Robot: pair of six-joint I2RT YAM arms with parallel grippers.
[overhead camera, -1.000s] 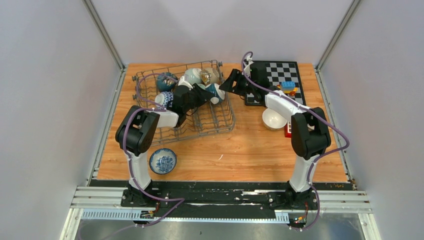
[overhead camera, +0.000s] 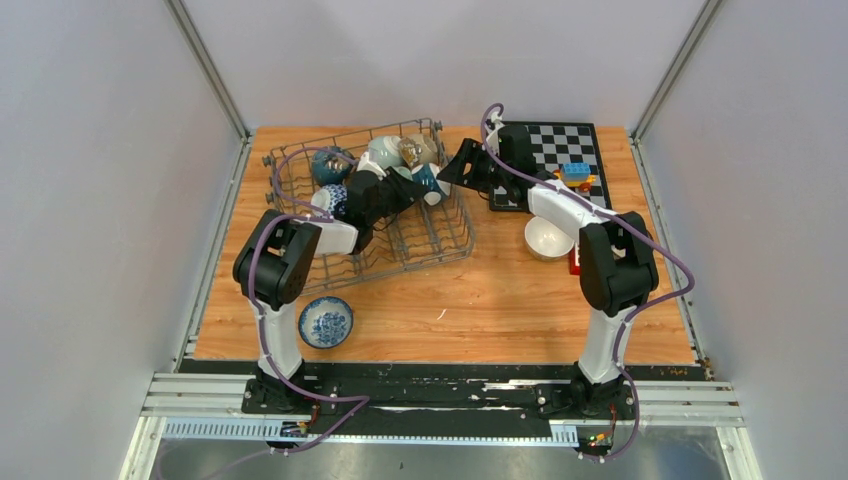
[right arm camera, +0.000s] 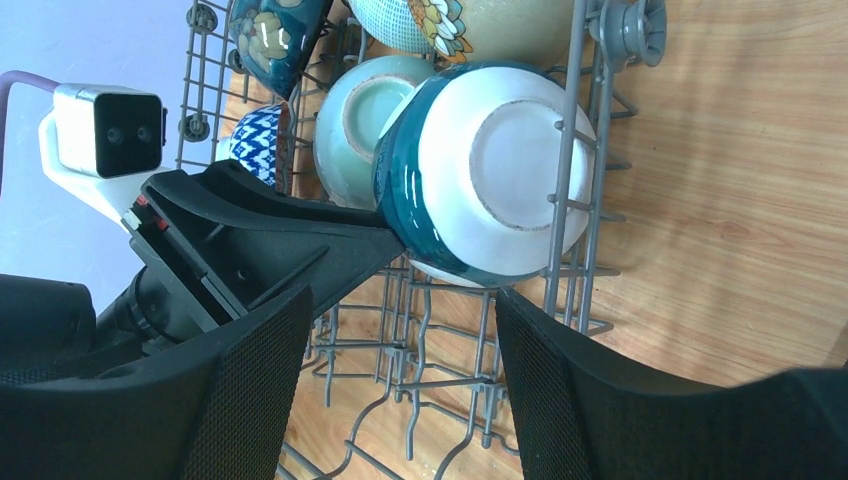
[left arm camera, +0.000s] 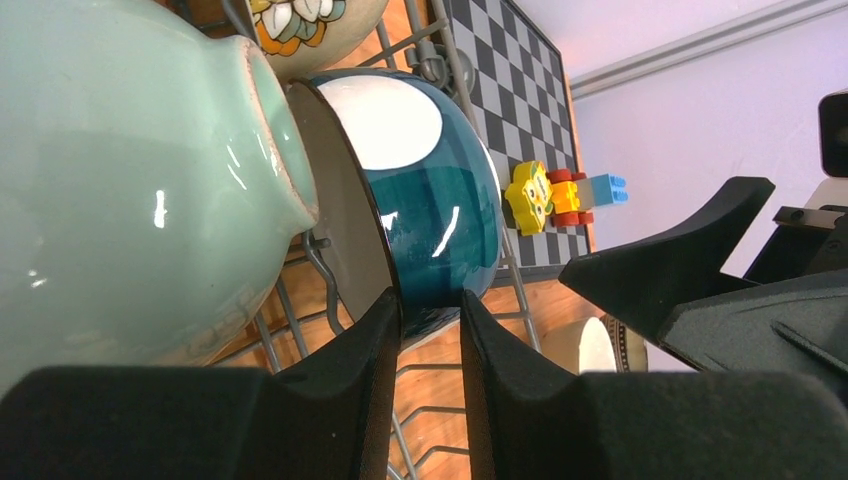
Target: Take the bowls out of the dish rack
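A teal-and-white bowl [right arm camera: 505,165] stands on its side at the right end of the dish rack [overhead camera: 405,270]. My left gripper has its fingertips at this bowl's lower rim, part of the wall showing between them; whether they press on it is unclear. My right gripper is open and empty, just right of the bowl by the rack's end wires. A celadon bowl [left arm camera: 130,190] sits close beside the teal one. Also in the rack are a flowered cream bowl [right arm camera: 500,30], a dark blue bowl [overhead camera: 330,165] and a blue-patterned bowl [right arm camera: 258,145].
On the table are a blue-and-white dish [overhead camera: 326,322] at front left and a white bowl [overhead camera: 547,238] right of the rack. A checkered board [overhead camera: 545,140] with toy bricks [overhead camera: 576,172] lies at back right. The front middle is clear.
The rack's right end has shifted slightly to the right and away from the front edge. Both arms are nearly still, and the teal bowl remains in the rack.
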